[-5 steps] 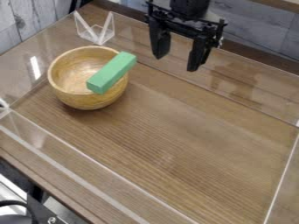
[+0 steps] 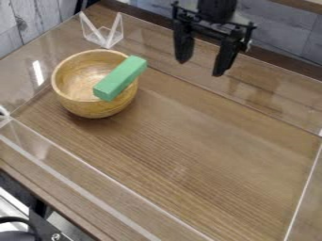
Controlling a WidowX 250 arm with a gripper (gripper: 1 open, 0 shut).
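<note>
A black gripper (image 2: pixel 202 52) hangs over the back middle of the wooden table, its two dark fingers pointing down; nothing shows between them. A wooden bowl (image 2: pixel 78 92) sits at the left, with a green block (image 2: pixel 120 77) lying tilted across its right side.
A white wire-like object (image 2: pixel 104 33) stands at the back left near the table's edge. The middle and front of the table (image 2: pixel 201 160) are clear. A dark cable lies at the lower left corner.
The gripper has shifted slightly to the right compared with a second ago. The bowl and green block look unchanged.
</note>
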